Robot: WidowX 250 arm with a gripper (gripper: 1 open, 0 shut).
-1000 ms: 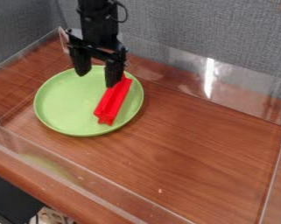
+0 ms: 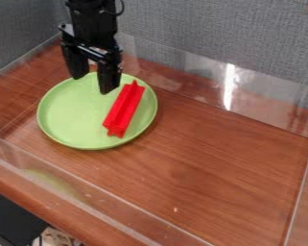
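My black gripper (image 2: 92,75) hangs over the back left part of a green plate (image 2: 69,117), its two fingers spread wide with nothing visible between them. A long red object (image 2: 124,110) lies on the right half of the plate, running from back to front, a little right of and below my gripper.
The plate rests on a wooden surface (image 2: 221,173) edged by clear low walls. A grey padded wall (image 2: 233,48) stands behind. The right half of the surface is bare.
My gripper has moved left and slightly up, away from above the red object. The red object and plate look unchanged.
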